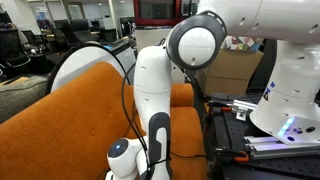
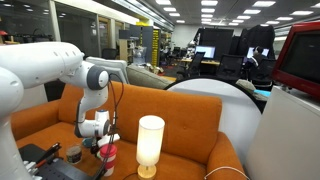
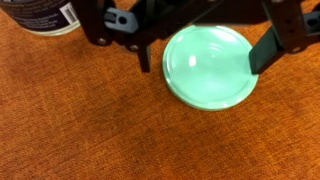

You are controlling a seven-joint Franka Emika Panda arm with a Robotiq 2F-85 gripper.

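Observation:
A mint-green round lid or disc [image 3: 200, 85] lies on the orange fabric in the wrist view, below my gripper. Its fingers stand wide open, one finger on each side of the disc's upper part as seen from above. Nothing shows gripped between them, and whether the fingers touch the disc cannot be told. In exterior view 2 my gripper [image 2: 97, 146] is low over the sofa seat, partly hidden by the arm and nearby objects. Exterior view 1 shows the arm's wrist [image 1: 125, 158] at the bottom edge, fingertips out of view.
A white-rimmed jar or can [image 3: 45, 16] stands at the wrist view's upper left. Near the gripper in exterior view 2 are a red container [image 2: 108, 160] and a brownish cup [image 2: 73, 154]. A white lamp [image 2: 150, 140] is to their right. The orange sofa seat [image 2: 195, 160] is clear beyond it.

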